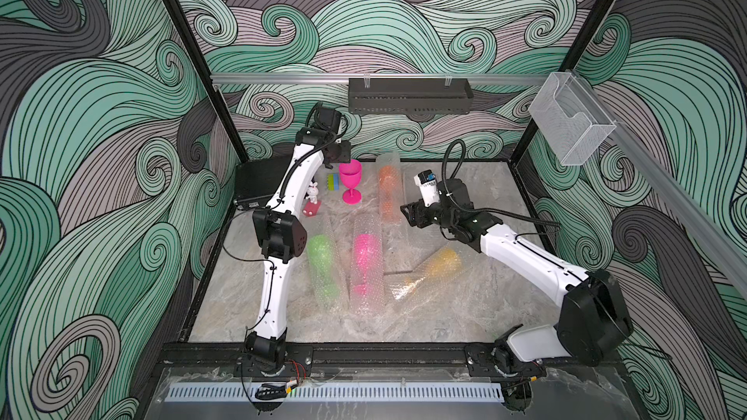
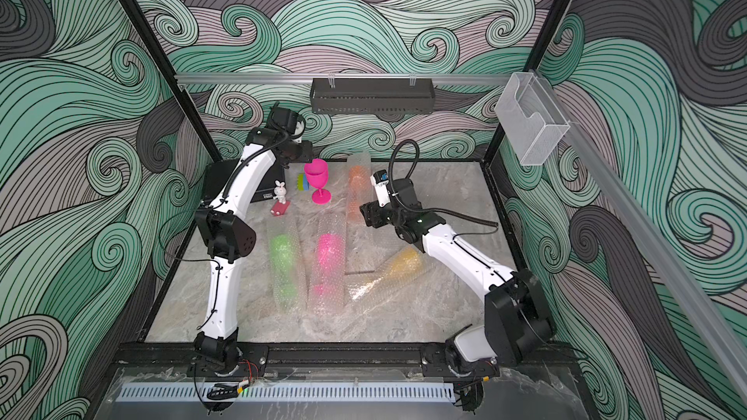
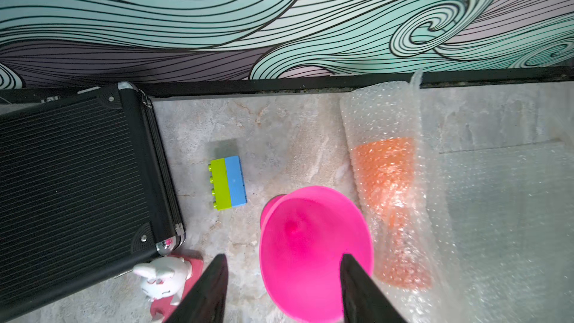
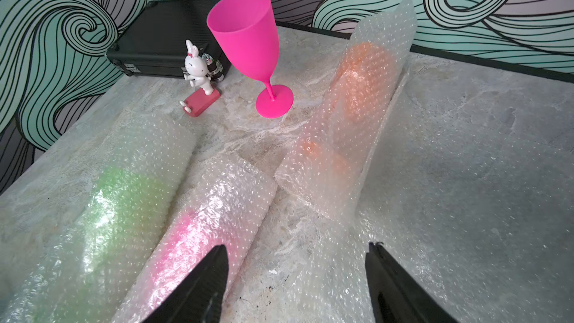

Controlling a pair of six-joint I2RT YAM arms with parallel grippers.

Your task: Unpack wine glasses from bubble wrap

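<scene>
An unwrapped pink glass (image 1: 351,175) stands upright on its foot at the back of the table. Just above its rim is my left gripper (image 1: 348,154), fingers open; in the left wrist view the pink bowl (image 3: 317,251) shows below and between the fingertips, not gripped. Still in bubble wrap lie an orange glass (image 4: 361,77), a green glass (image 1: 320,260), a second pink glass (image 1: 365,264) and a yellow glass (image 1: 439,266). My right gripper hangs open, empty, near the orange glass's front end. A loose flat sheet of bubble wrap (image 4: 478,203) lies to its right.
Left of the standing glass are a green and blue brick (image 3: 228,183), a white rabbit figure (image 4: 197,71) on a red base and a black case (image 3: 71,197). The table's right side (image 1: 494,186) looks mostly covered by the flat bubble wrap sheet.
</scene>
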